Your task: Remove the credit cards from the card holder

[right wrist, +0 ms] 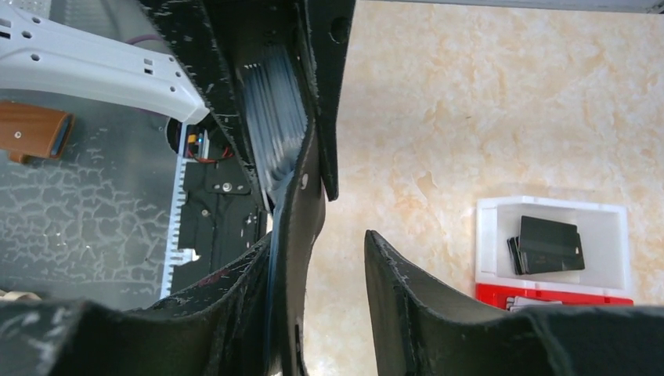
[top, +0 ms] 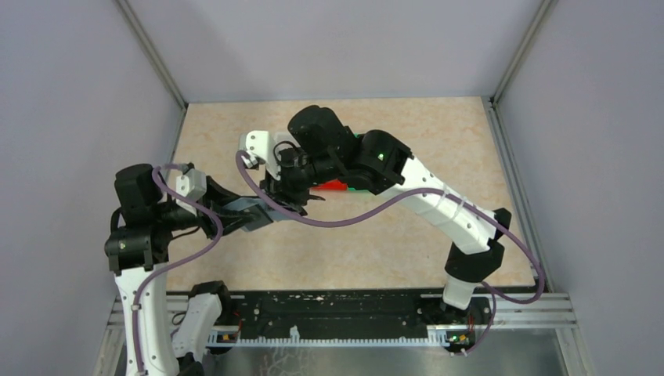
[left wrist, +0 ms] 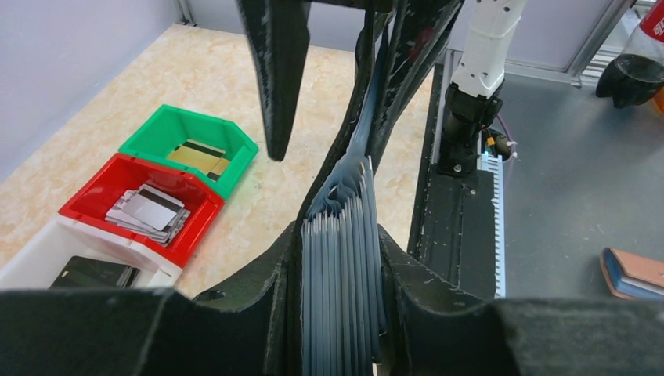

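A dark card holder with many pale blue-grey sleeves (left wrist: 341,305) fills the lower middle of the left wrist view, gripped by my left gripper (top: 235,207). My right gripper (top: 294,192) is at the holder's other end, with one finger apart from it in the left wrist view and the other against it. In the right wrist view the holder's dark cover (right wrist: 291,258) rises between the right fingers, with a gap beside it; whether cards sit in the sleeves cannot be told.
Behind are a green bin (left wrist: 188,129), a red bin (left wrist: 102,188) with pale cards and a white bin (right wrist: 493,235) with dark cards. The beige table (top: 360,243) is clear in front of them.
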